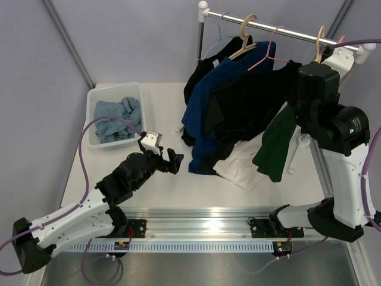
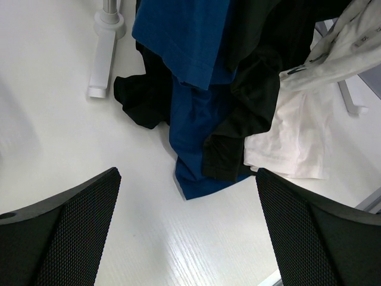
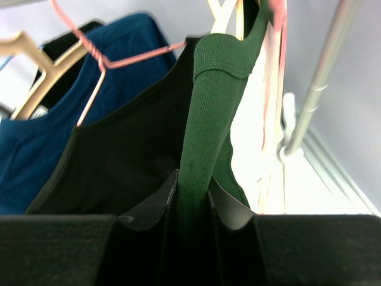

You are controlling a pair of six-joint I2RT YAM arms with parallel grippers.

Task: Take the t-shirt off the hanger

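Note:
A dark green T-shirt [image 1: 275, 143] hangs at the right of the rail [image 1: 280, 31]. In the right wrist view its cloth [image 3: 208, 113] runs up to a pale hanger [image 3: 221, 16], and my right gripper is shut on it. Beside it hang black, blue [image 1: 202, 113] and white garments on pink, beige and blue hangers. My left gripper [image 1: 168, 160] stands open over the table, left of the clothes; in the left wrist view nothing is between its fingers.
A white bin [image 1: 91, 122] with grey-blue cloth sits at the back left. The table [image 1: 119, 179] is clear in front of the bin. Rail posts and a metal edge bound the right side.

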